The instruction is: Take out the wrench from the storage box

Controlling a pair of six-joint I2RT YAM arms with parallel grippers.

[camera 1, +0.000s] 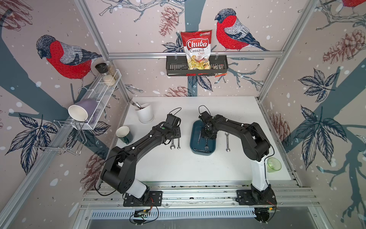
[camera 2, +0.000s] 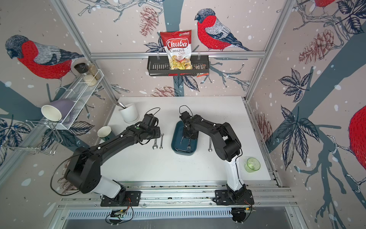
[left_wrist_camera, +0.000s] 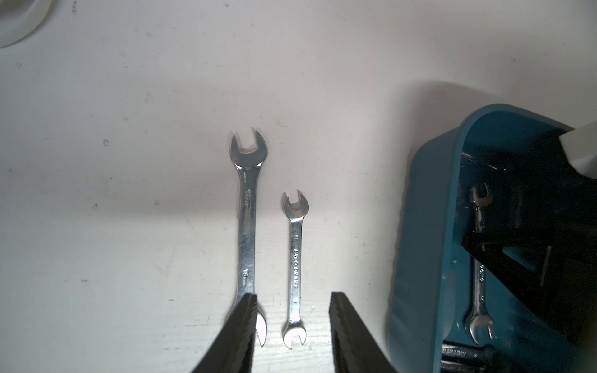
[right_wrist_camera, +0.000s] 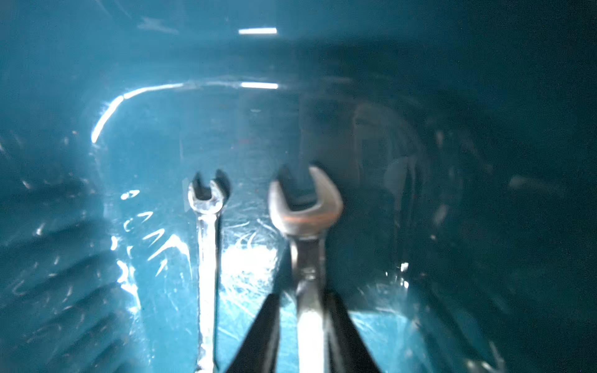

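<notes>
Inside the blue storage box (camera 1: 193, 143) lie several wrenches. My right gripper reaches down into it, part open, its fingertips on either side of the shaft of a large wrench (right_wrist_camera: 306, 217); contact with the shaft cannot be told. To the left of that one lies a smaller wrench (right_wrist_camera: 207, 267) in the same box. Left of the box, two wrenches rest on the white table: a larger one (left_wrist_camera: 247, 205) and a smaller one (left_wrist_camera: 295, 261). Over their lower ends my left gripper stands open, holding nothing.
Right of the box another wrench (camera 1: 227, 142) lies on the table. A green glass (camera 1: 273, 164) stands at the right edge; a cup (camera 1: 124, 134) and a white utensil pot (camera 1: 144, 113) stand at the left. The front of the table is clear.
</notes>
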